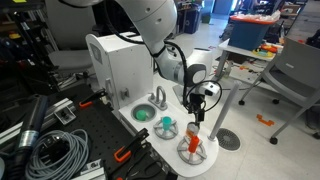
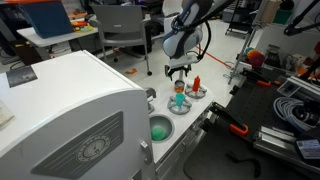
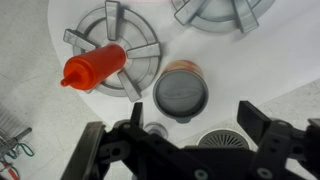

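My gripper [image 1: 193, 112] hangs open, pointing down, close to a round can [image 1: 192, 129] on the white counter. In the wrist view, the can [image 3: 181, 92] shows a dark grey top and an orange-brown side. It sits ahead of the open fingers, with nothing between them. A red squeeze bottle [image 3: 95, 66] stands on a burner beside the can. Exterior view 2 shows the gripper [image 2: 179, 70] just above the can [image 2: 180, 87], with the red bottle [image 2: 196, 84] to the right.
A teal cup [image 1: 167, 122] stands on the other burner. A green bowl [image 2: 158, 132] lies in the sink, near the faucet [image 1: 161, 97]. A white cabinet [image 2: 75, 115] borders the counter. Beyond the counter's rounded edge is a grey post [image 1: 226, 109].
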